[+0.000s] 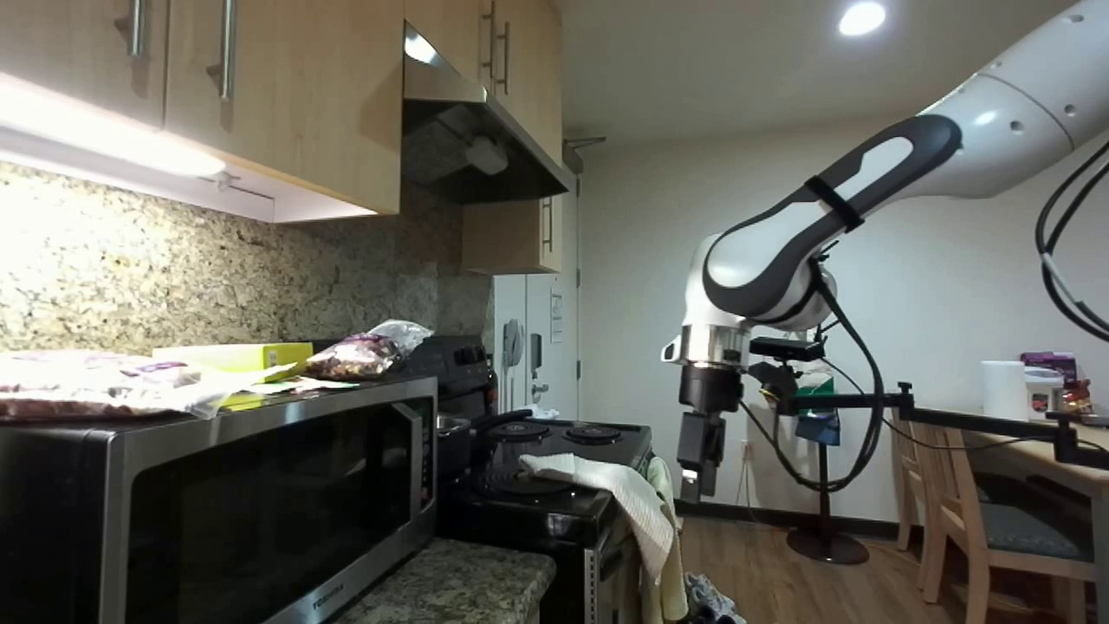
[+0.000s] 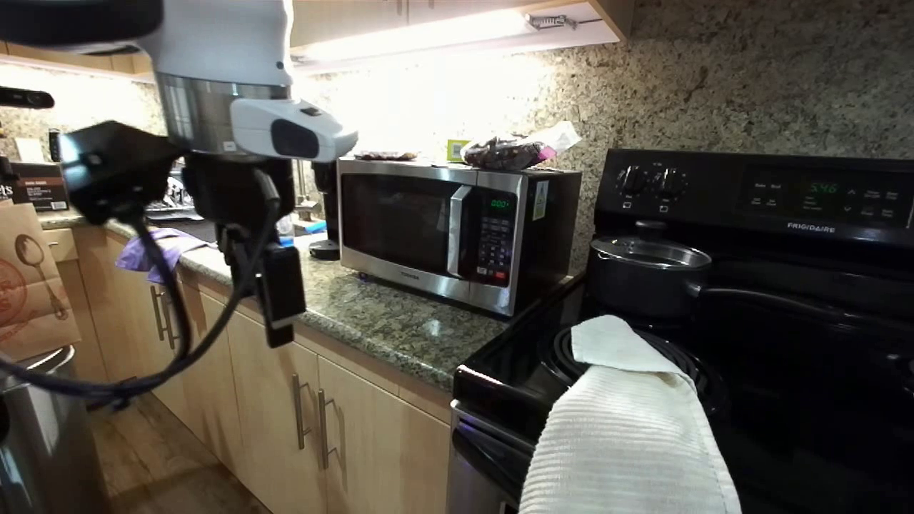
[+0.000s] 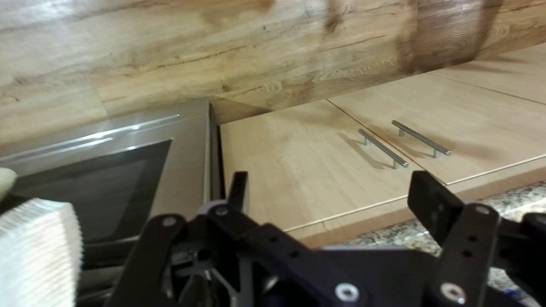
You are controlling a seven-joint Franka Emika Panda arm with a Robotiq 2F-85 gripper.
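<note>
My gripper is open, its two black fingers wide apart with only cabinet front seen between them. In exterior view 1 the gripper (image 1: 701,484) points down in the air, to the right of the stove and its draped towel. A white ribbed towel (image 2: 638,428) hangs over the stove's front edge from a coil burner; its edge shows at the left of the wrist view. The microwave (image 2: 411,231) stands on the counter with its door shut. On the stove sits a dark pot (image 2: 649,278) with a glass lid.
Bagged food (image 1: 359,352) and a yellow-green box lie on top of the microwave. Cabinet doors with bar handles (image 3: 382,148) line the counter's front. Bare granite counter (image 2: 377,317) lies before the microwave. Cables (image 2: 184,368) loop from the arm.
</note>
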